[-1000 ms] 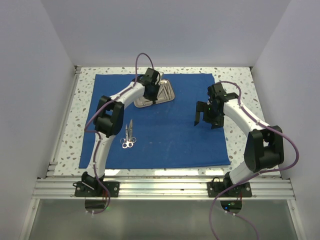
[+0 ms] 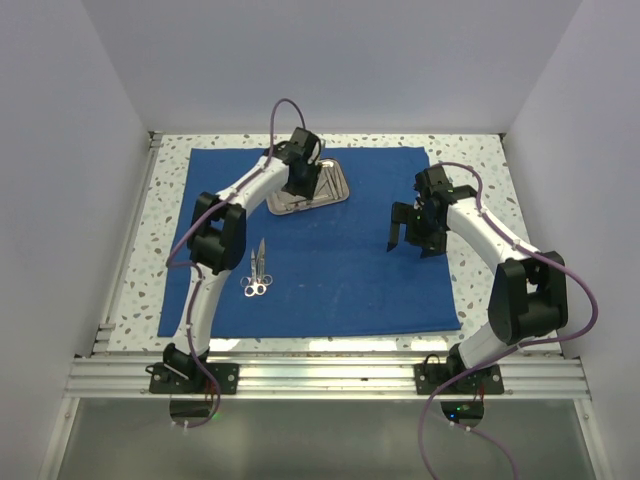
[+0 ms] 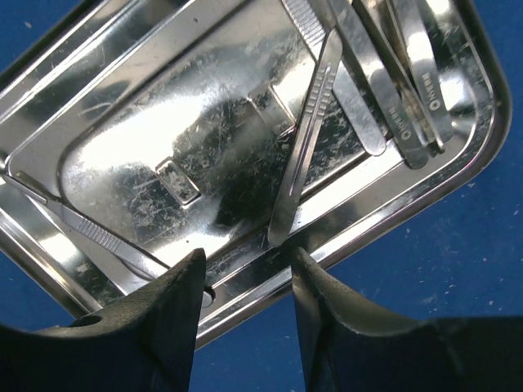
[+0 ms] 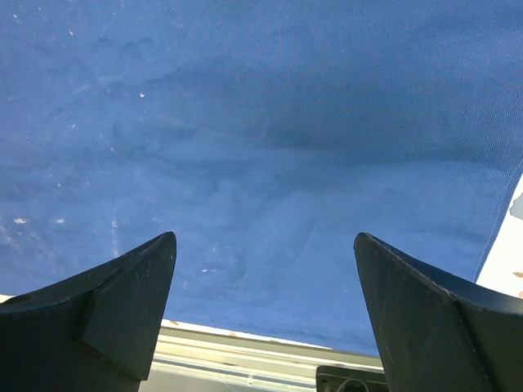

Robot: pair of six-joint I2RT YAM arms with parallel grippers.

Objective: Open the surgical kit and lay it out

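Note:
The steel tray [image 2: 347, 190] lies on the blue cloth at the back, with my left gripper [image 2: 306, 192] over it. In the left wrist view, that gripper is part open above the tray's near rim, nothing held between its fingers. A scalpel handle [image 3: 302, 151] lies aslant in the tray, its lower end just beyond the gap. Another slim handle [image 3: 106, 238] rests along the left side, its end partly behind the left finger. Several tweezers-like instruments [image 3: 380, 90] cluster at upper right. My right gripper stands wide open over bare cloth, empty.
Two pairs of scissors [image 2: 256, 288] lie side by side on the cloth at the left, handles toward the front. The cloth's middle and right [image 2: 340, 280] are bare, including beneath the right gripper. Speckled table [image 2: 140, 260] borders the cloth.
My left gripper has shifted slightly toward the back of the tray in the top view. The right arm, the scissors and the tray stay where they were.

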